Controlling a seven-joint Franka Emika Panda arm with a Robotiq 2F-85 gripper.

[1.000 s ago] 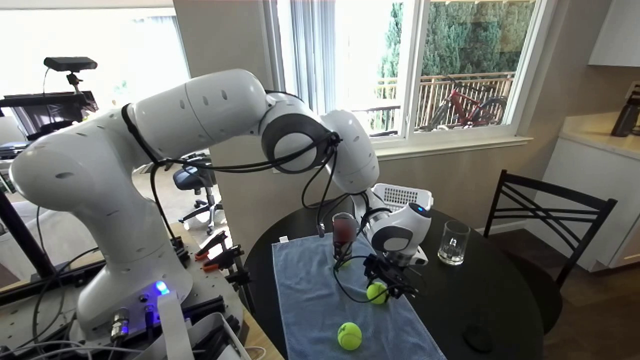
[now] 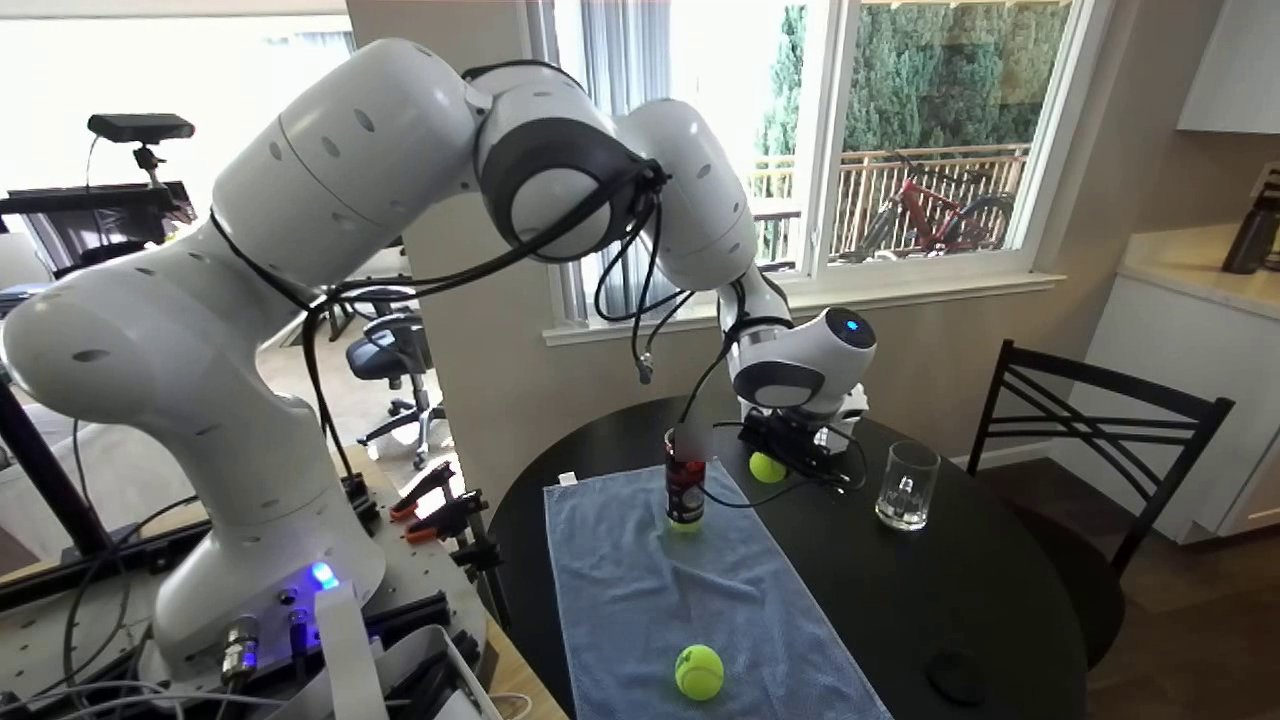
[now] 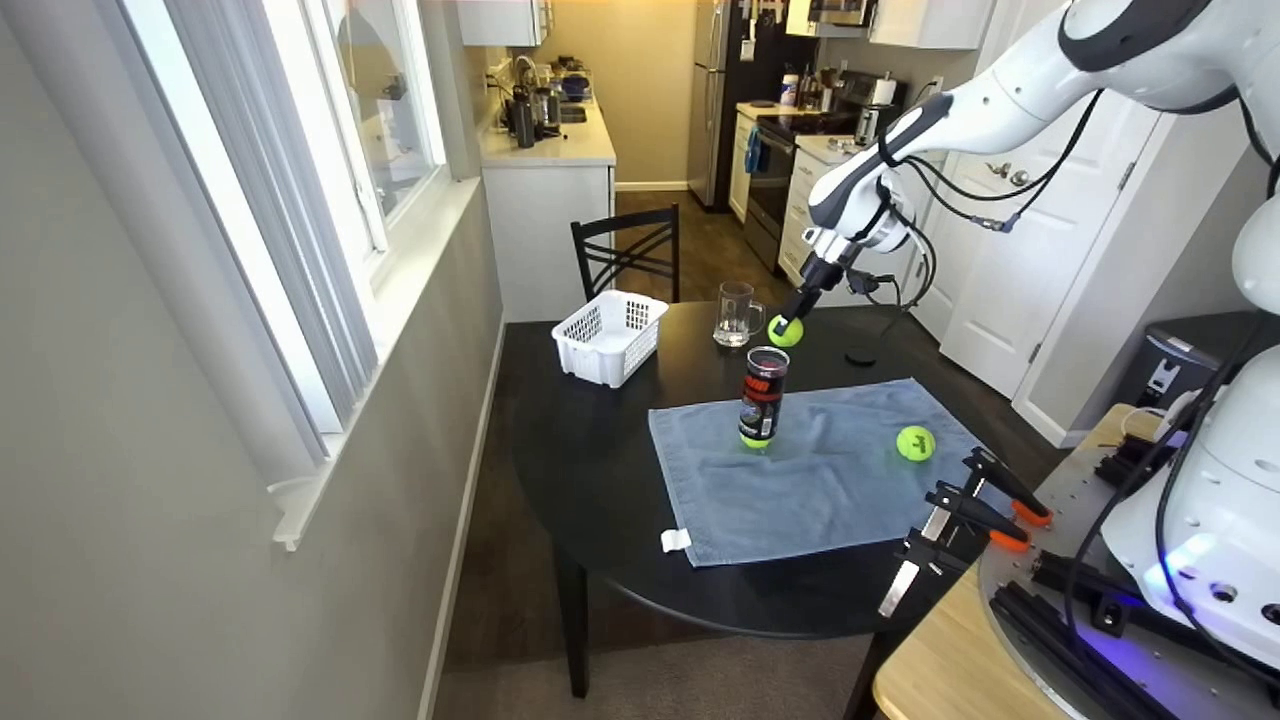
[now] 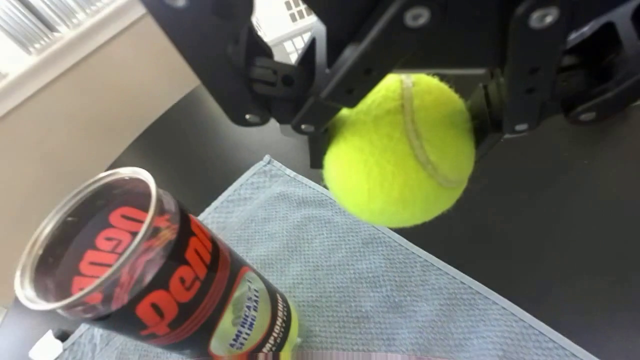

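My gripper is shut on a yellow-green tennis ball [image 4: 399, 162], one finger on either side of it. In exterior view 1 the held ball [image 2: 768, 467] shows under the wrist, raised above the table. A clear Penn can [image 4: 180, 264] with a black and red label stands upright on the blue towel [image 2: 648, 600], its top open and a ball visible at its bottom. The gripper and ball are apart from the can, to its right in the wrist view. A second loose tennis ball [image 2: 698, 672] rests on the towel, farther from the gripper.
A glass mug [image 2: 907, 486] stands on the black table, with a white basket [image 3: 612, 336] nearby. A small black disc [image 2: 955, 678] lies on bare tabletop. Clamps [image 3: 948, 516] grip the table edge near the robot base. Much of the towel is clear.
The arm has lifted and moved away from the robot base, carrying the ball up and off the towel area. The can and the other loose ball have stayed in place.
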